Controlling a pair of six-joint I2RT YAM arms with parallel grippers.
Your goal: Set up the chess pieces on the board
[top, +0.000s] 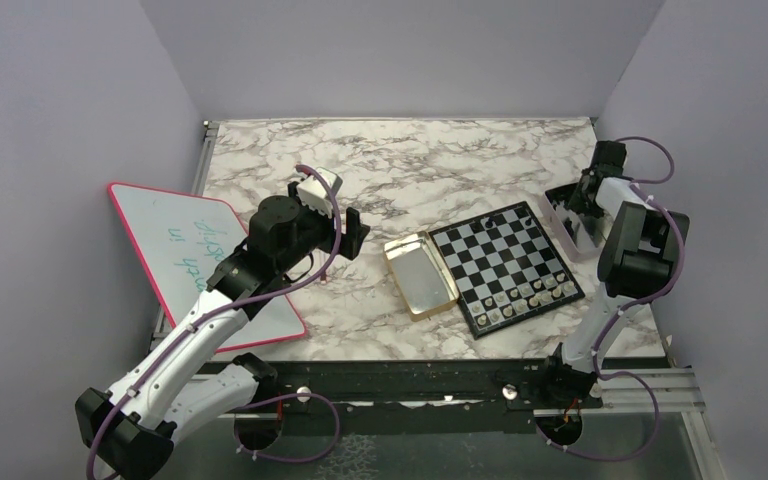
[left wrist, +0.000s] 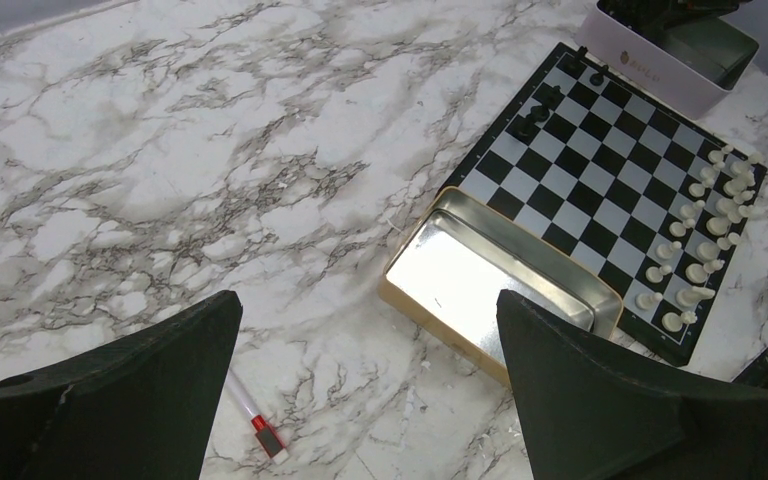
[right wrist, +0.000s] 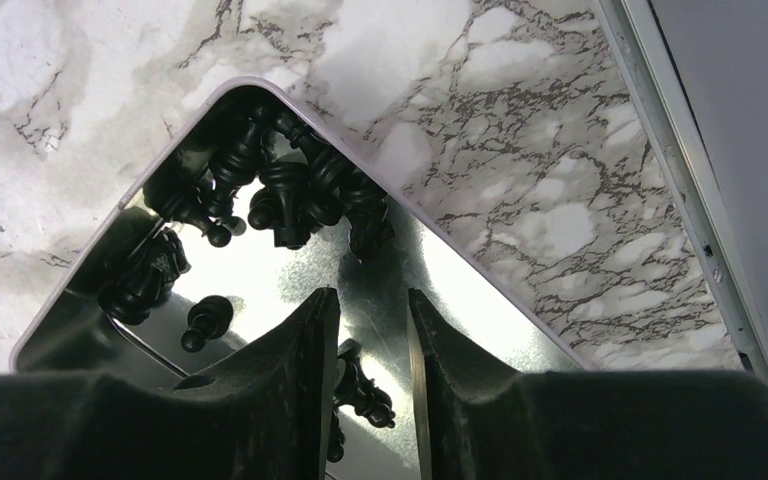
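Note:
The chessboard (left wrist: 600, 190) lies right of centre on the table. White pieces (left wrist: 708, 240) stand in two rows along its near right side, and a few black pieces (left wrist: 538, 115) are at the opposite side. More black pieces (right wrist: 285, 190) lie heaped and scattered in the pink-rimmed tin (right wrist: 440, 225). Over that tin hangs my right gripper, its fingers part open with a gap between them and nothing gripped. One small black piece (right wrist: 368, 395) shows behind and between these fingers. Left of the board, my left gripper is wide open and empty above the table.
An empty gold-edged tin (top: 421, 275) sits against the board's left side. A marker (left wrist: 257, 420) lies beneath my left gripper, and a whiteboard (top: 195, 265) rests at the table's left. Much of the back of the table is clear.

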